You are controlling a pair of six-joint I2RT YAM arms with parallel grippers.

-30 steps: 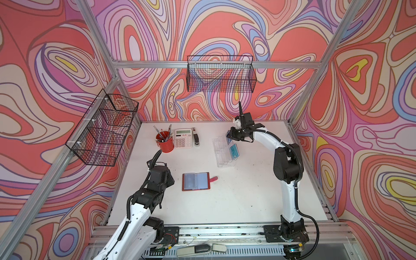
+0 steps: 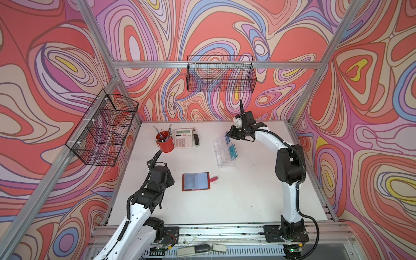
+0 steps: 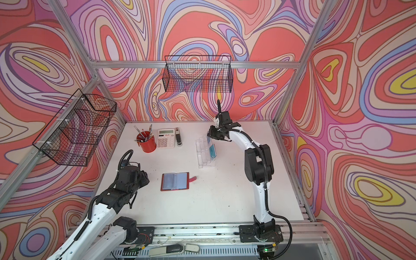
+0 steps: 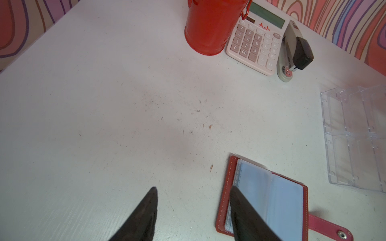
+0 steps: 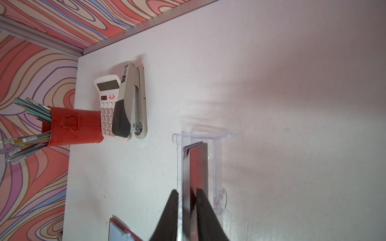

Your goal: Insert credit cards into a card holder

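Observation:
A clear acrylic stand (image 2: 220,153) (image 5: 219,168) stands right of centre, with teal cards (image 2: 232,151) in it. My right gripper (image 2: 231,133) is at its rear compartment, fingertips either side of a stack of cards (image 5: 197,168) there; whether they grip it I cannot tell. The open red card holder (image 2: 195,181) (image 4: 261,196) with clear sleeves lies front centre, strap pointing right. My left gripper hangs above the table left of the holder, open and empty.
A red pencil bucket (image 2: 166,145), a calculator (image 2: 183,138) and a stapler (image 2: 195,137) stand at the back left. Wire baskets hang on the back and left frame. The front and right of the table are otherwise clear.
My right gripper has risen slightly at the stand, and the stand's outline has shifted a little. The left arm has stayed where it was.

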